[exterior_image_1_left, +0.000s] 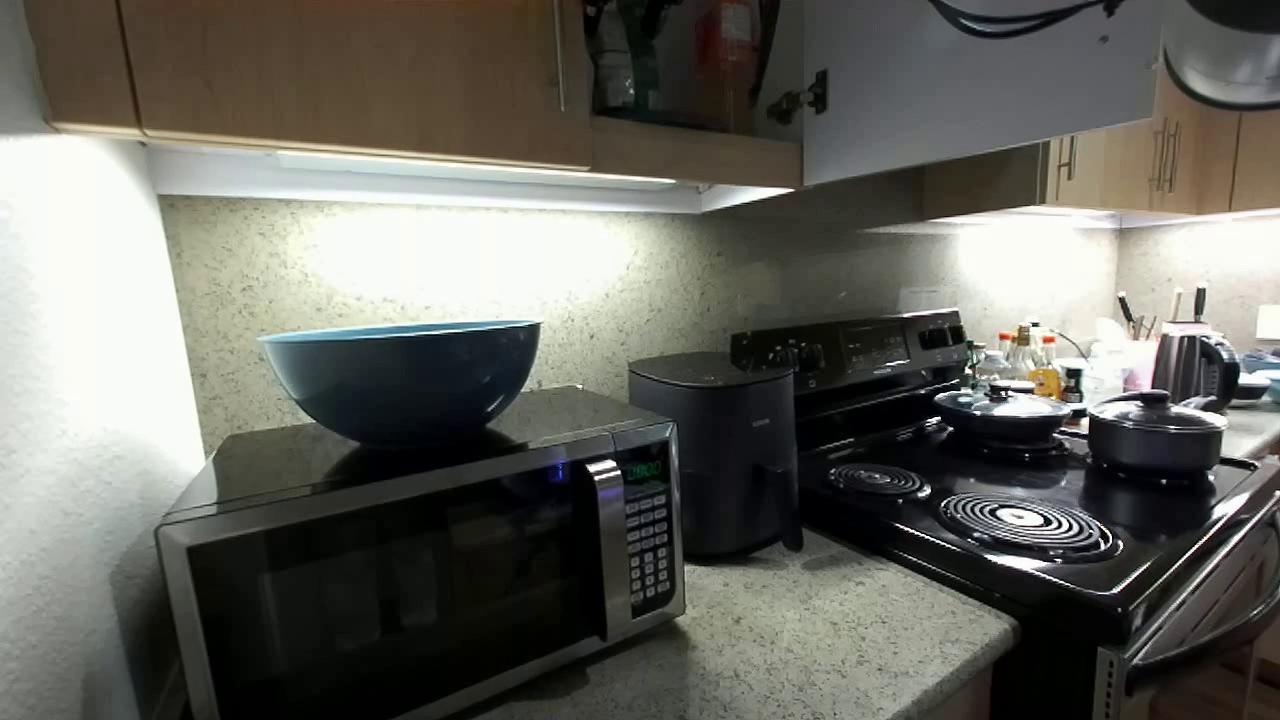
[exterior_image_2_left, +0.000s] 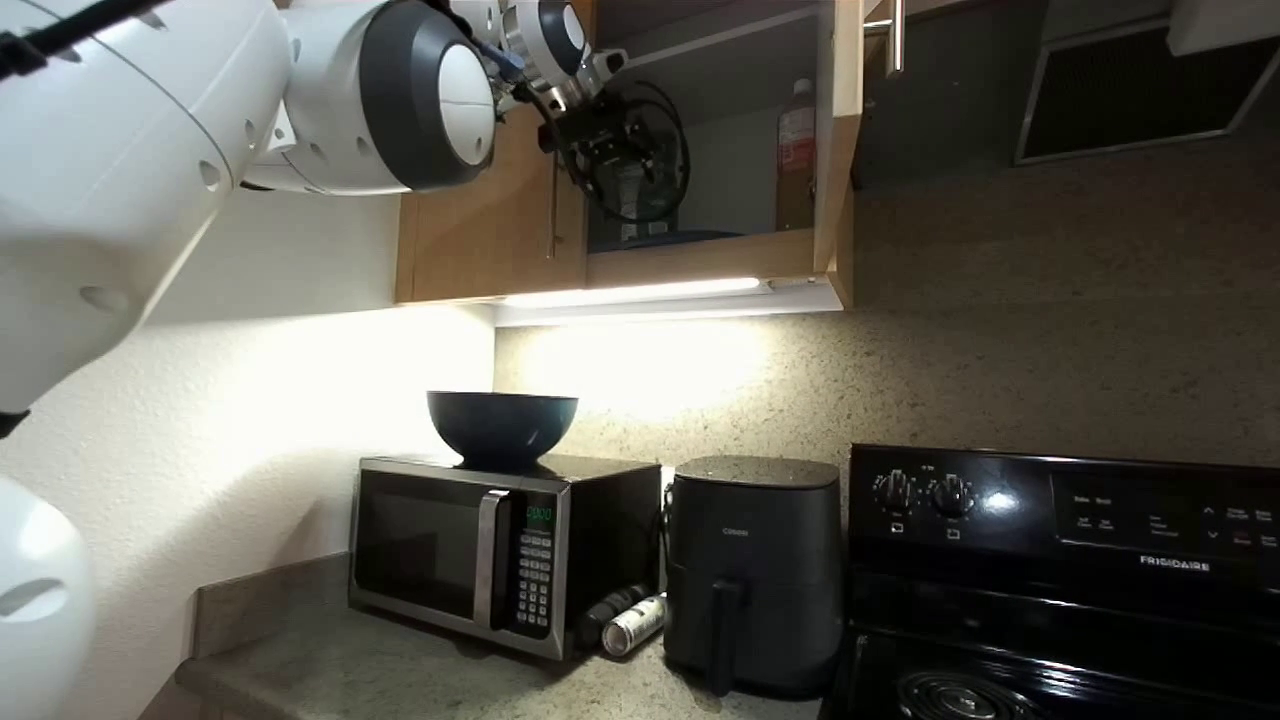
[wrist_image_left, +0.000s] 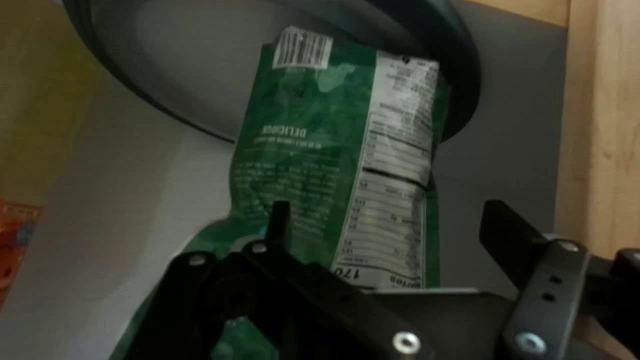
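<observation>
A green bag (wrist_image_left: 300, 156) with a white nutrition panel and a barcode lies in the wrist view, its upper end over the rim of a dark round dish (wrist_image_left: 462, 78). My gripper is open, its two black fingers wide apart in front of the bag. Nothing is clasped between them; whether either finger touches the bag I cannot tell. In exterior view 2 the gripper (exterior_image_2_left: 648, 162) reaches into the open upper cabinet, partly hidden by cables. The bag (exterior_image_1_left: 639, 72) shows only dimly through the cabinet opening in exterior view 1.
A red-labelled bottle (exterior_image_2_left: 795, 138) stands at the cabinet's right side, near the open door (exterior_image_2_left: 840, 132). Wooden cabinet edging (wrist_image_left: 618, 120) runs close to the right finger. Below are a microwave (exterior_image_2_left: 456, 552) bearing a blue bowl (exterior_image_2_left: 504, 426), an air fryer (exterior_image_2_left: 756, 576) and the stove.
</observation>
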